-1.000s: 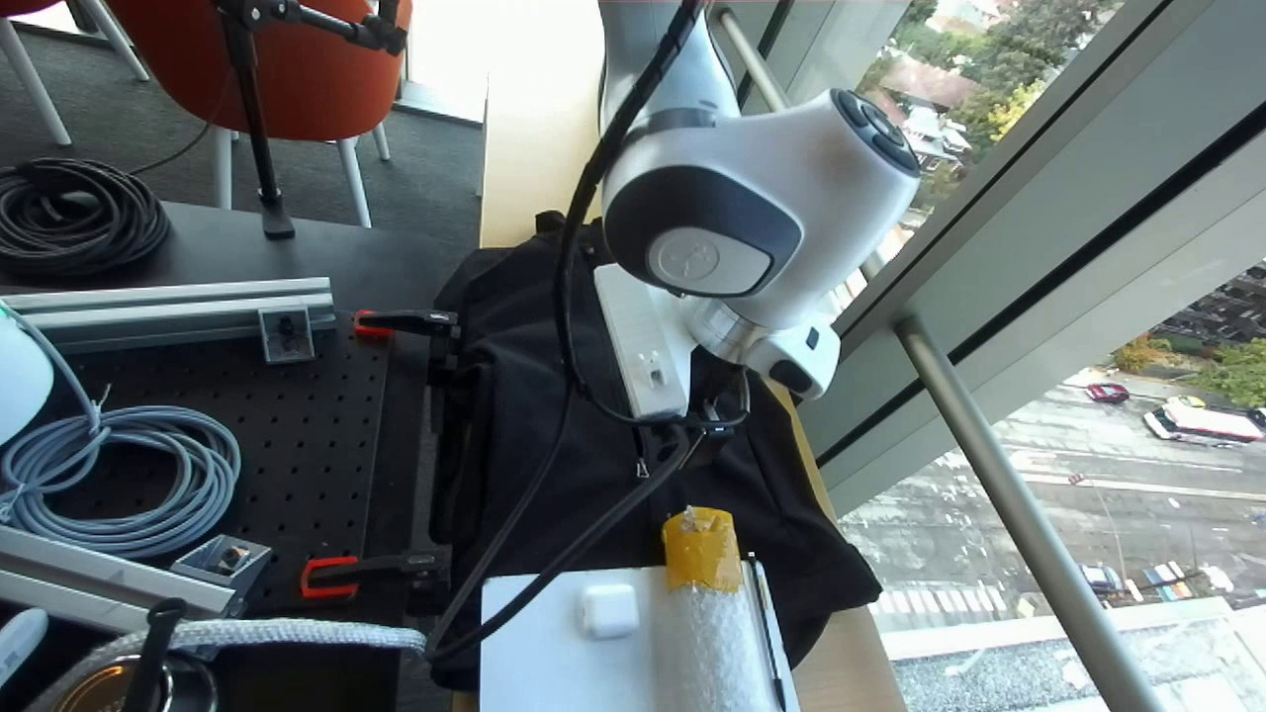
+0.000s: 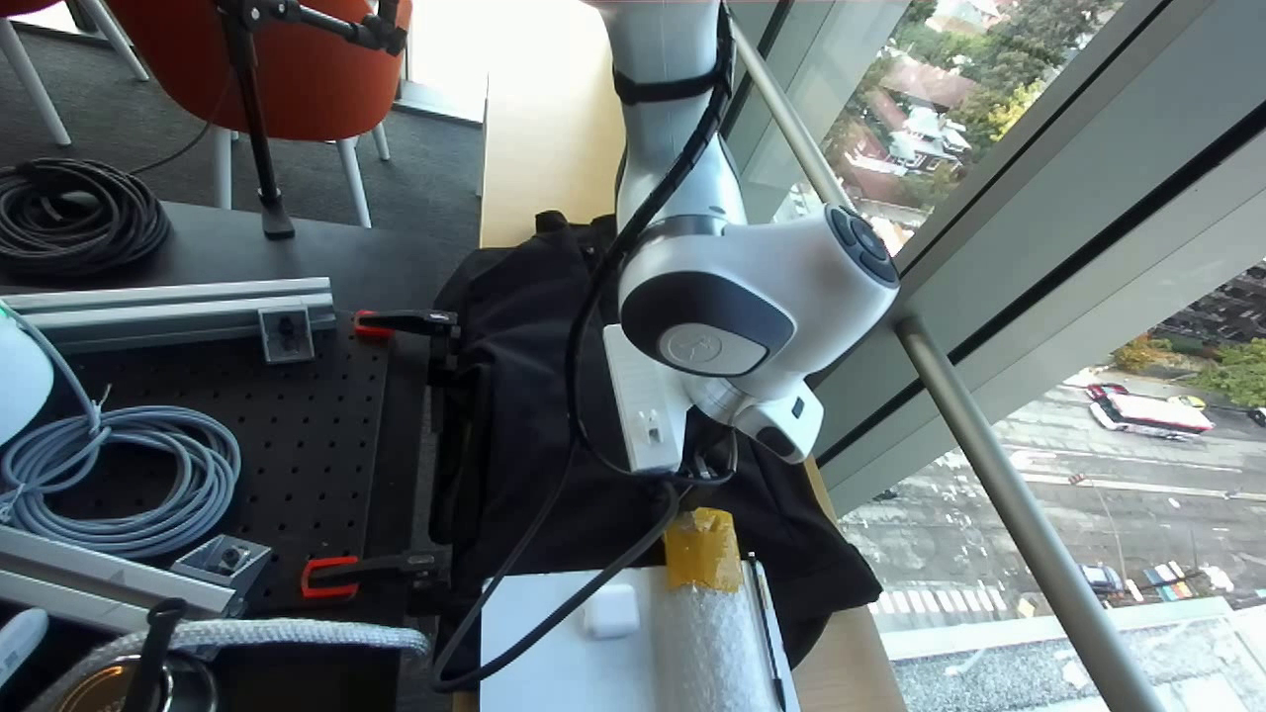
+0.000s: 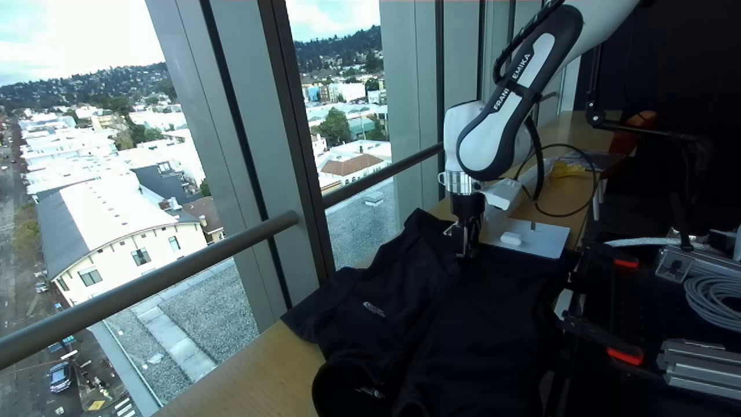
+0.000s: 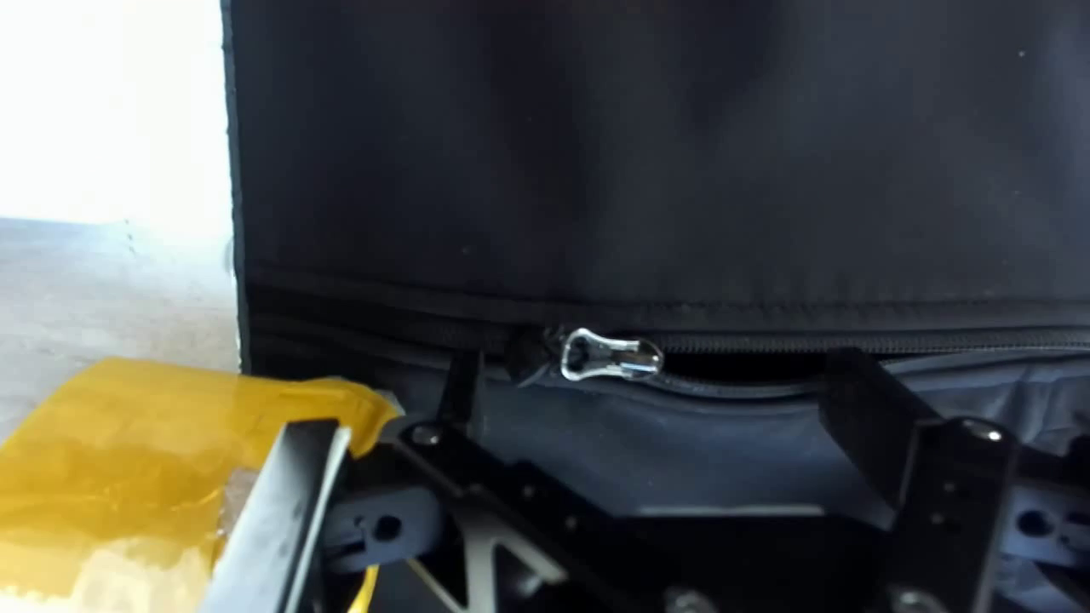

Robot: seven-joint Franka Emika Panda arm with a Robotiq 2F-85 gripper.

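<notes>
A black jacket point(image 3: 486, 319) lies spread over the wooden ledge beside the window. Along it, in the wrist view, runs a zipper whose metal pull point(image 4: 613, 356) lies flat, with the teeth parted to its right. My gripper stands open, and the pull sits between its two black fingers as seen from the wrist. Neither finger appears to touch the pull; the height above the cloth is hard to judge. In exterior view 2 the gripper point(image 3: 463, 253) points straight down, close over the jacket's far part. The arm hides the fingertips in exterior view 1.
A bubble-wrapped roll with a yellow-taped end point(image 4: 153, 439) lies close to the left finger. It rests on a white board point(image 2: 534, 641) with a small white box point(image 2: 611, 611). Window rail point(image 2: 1009, 475) on one side, clamps point(image 2: 368, 572) on the other.
The arm has come down and moved towards the white board. The zipper pull, visible before in exterior view 1, is now hidden behind the arm. The jacket looks unmoved.
</notes>
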